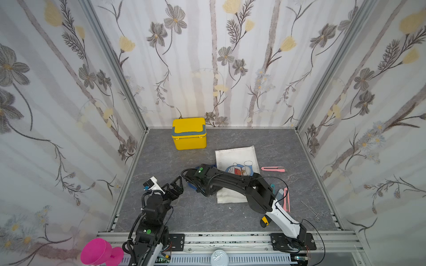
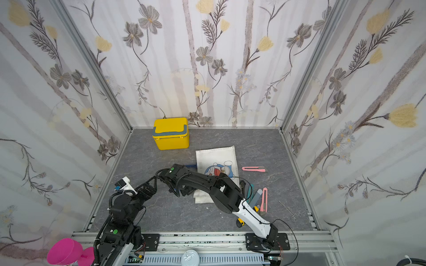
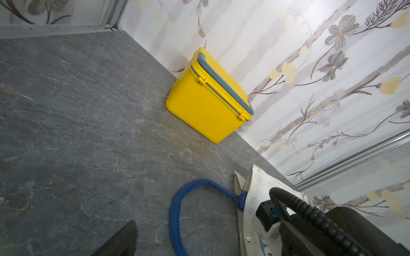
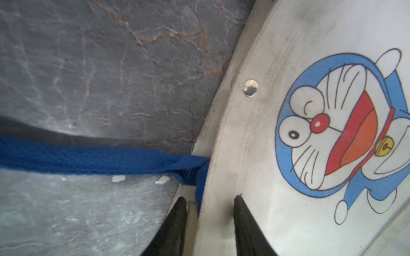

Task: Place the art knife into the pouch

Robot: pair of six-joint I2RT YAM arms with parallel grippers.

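The white cloth pouch (image 4: pixel 264 179) with a blue cartoon cat lies flat, its open edge facing left and a blue strap (image 4: pixel 106 160) coming out. My right gripper is at that edge with its fingers parted, one on each side of the upper layer's rim; the rim runs between them. To the left, clear of the pouch, my left gripper stands open with nothing in it. Two slim pink tools that look like knives lie right of the pouch, one farther back (image 1: pixel 273 169) and one nearer (image 1: pixel 286 200). Which is the art knife, I cannot tell.
A yellow box (image 1: pixel 190 135) stands against the back wall. Beside my right forearm lie a teal item (image 2: pixel 249 191), a grey item (image 2: pixel 255 197) and a yellow-black tool (image 2: pixel 241 221), partly hidden. Scissors (image 2: pixel 290 209) lie far right. The table's left side is free.
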